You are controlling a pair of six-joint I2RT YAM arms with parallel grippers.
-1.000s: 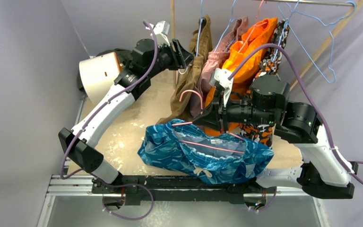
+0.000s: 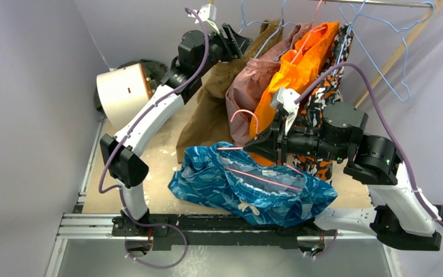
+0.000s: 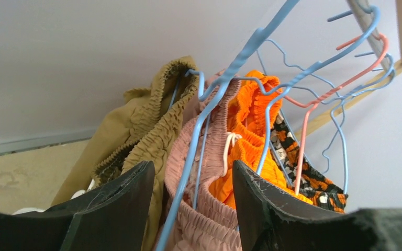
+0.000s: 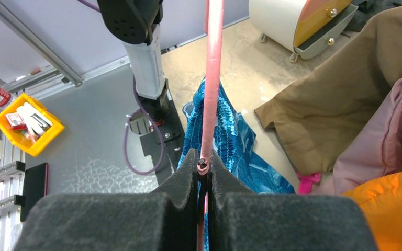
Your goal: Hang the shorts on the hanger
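Blue patterned shorts (image 2: 202,179) lie along the front of the table, a pink hanger (image 2: 259,179) inside their waistband. My right gripper (image 2: 252,144) is shut on that hanger near its hook, which stands above the shorts; in the right wrist view the pink wire (image 4: 210,94) runs between the fingertips. My left gripper (image 2: 236,43) is up at the rail among the hung garments, open, with a blue hanger wire (image 3: 193,146) in front of it and between its fingers in the left wrist view; whether it touches cannot be told.
Brown (image 2: 207,115), pink, orange (image 2: 317,46) and camouflage garments hang from the rail (image 2: 392,4), with empty blue hangers at right. A cream cylinder (image 2: 118,98) stands at back left; bare table lies left of the shorts.
My left arm has moved up and right toward the rail, and the brown garment's hanging shape has shifted. My right gripper and the shorts moved slightly rightward since a second ago.
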